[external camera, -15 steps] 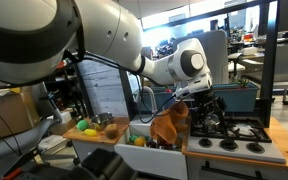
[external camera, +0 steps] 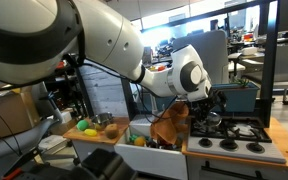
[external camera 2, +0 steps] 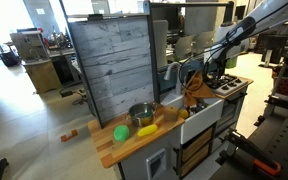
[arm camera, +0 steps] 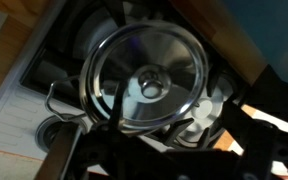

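In the wrist view a round pot with a shiny metal lid (arm camera: 134,95) sits over the stove, a round knob (arm camera: 151,83) at the lid's middle. My gripper is open above it, its dark fingers spread along the lower part of the view; nothing shows between them. From the side, the gripper (external camera: 206,106) hangs over the left end of the black stove (external camera: 246,133). The pot is small and partly hidden there by the gripper. Whether a finger touches the lid I cannot tell.
An orange cloth (external camera: 167,127) hangs by the sink, left of the stove. On the wooden counter (external camera 2: 119,150) stand a metal pot (external camera 2: 143,115), a green item (external camera 2: 121,132) and a yellow one (external camera 2: 147,130). A blue-grey box (external camera: 239,98) stands behind the stove.
My arm's wrist has come slightly lower and a little to the left over the stove's left end. The counter objects look unmoved.
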